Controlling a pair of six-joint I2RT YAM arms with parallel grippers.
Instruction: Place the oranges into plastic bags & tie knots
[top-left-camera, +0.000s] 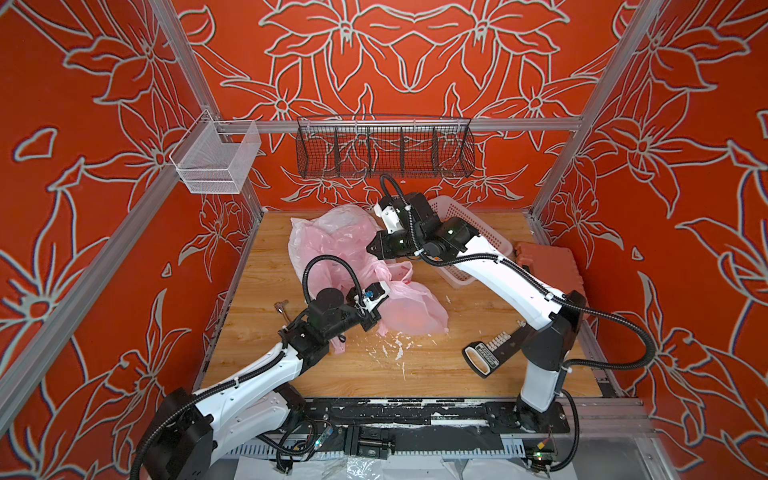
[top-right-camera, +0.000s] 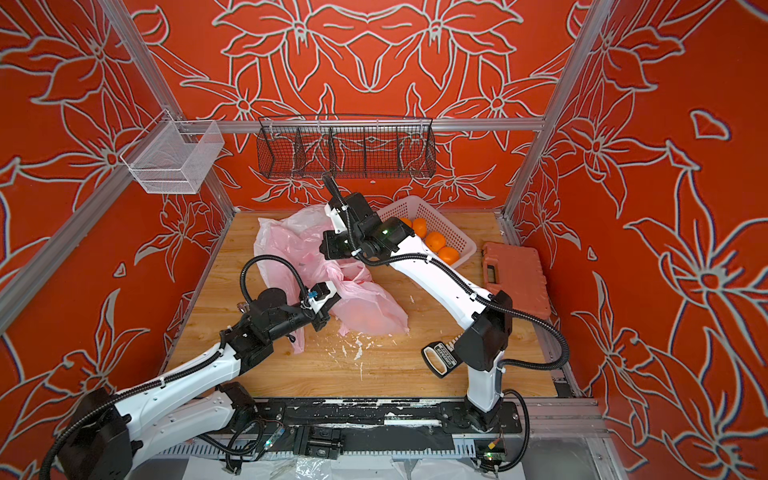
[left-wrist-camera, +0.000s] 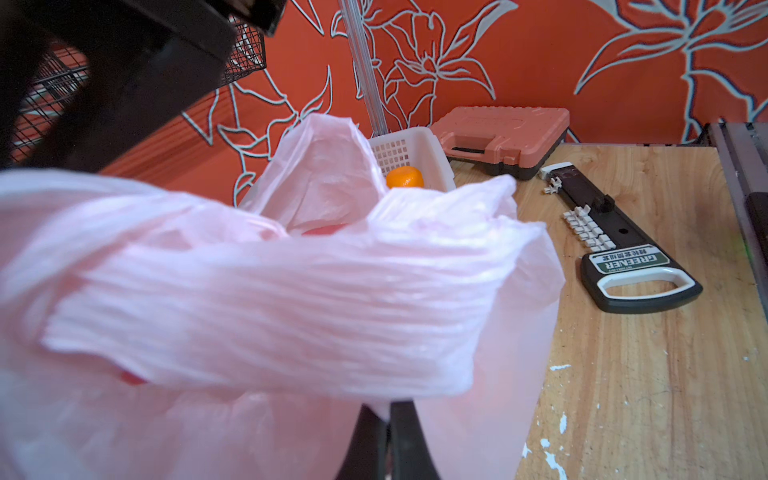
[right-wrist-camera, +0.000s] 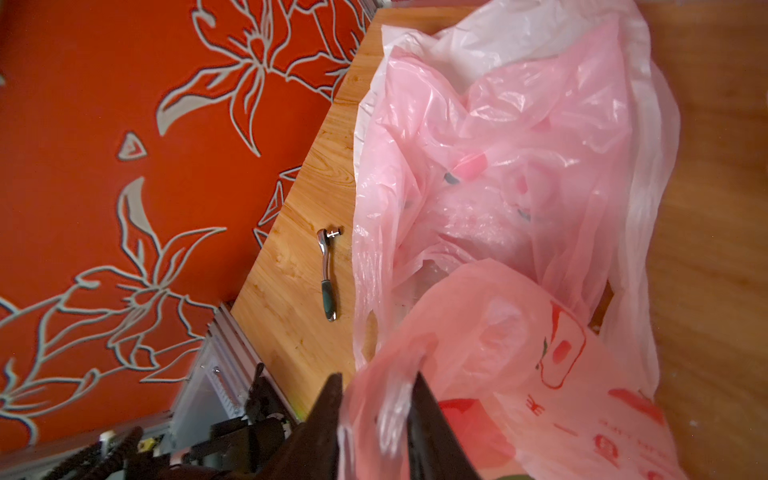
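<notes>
Crumpled pink plastic bags (top-left-camera: 420, 312) cover the middle and back left of the table. My left gripper is shut, with pink plastic bunched just above and at its tips. My right gripper is over the bags, in the top views above their middle; a fold of pink plastic lies between its fingers, blurred, and whether it grips this is unclear. Oranges (top-right-camera: 436, 240) sit in a pink basket (top-right-camera: 460, 234) at the back right, partly behind the right arm.
An orange-pink case (top-right-camera: 516, 280) lies at the right, a black-and-white tool (top-left-camera: 496, 352) at the front right, a ratchet (right-wrist-camera: 325, 276) left of the bags. Wire baskets (top-left-camera: 384, 152) hang at the back. White scraps litter the front middle.
</notes>
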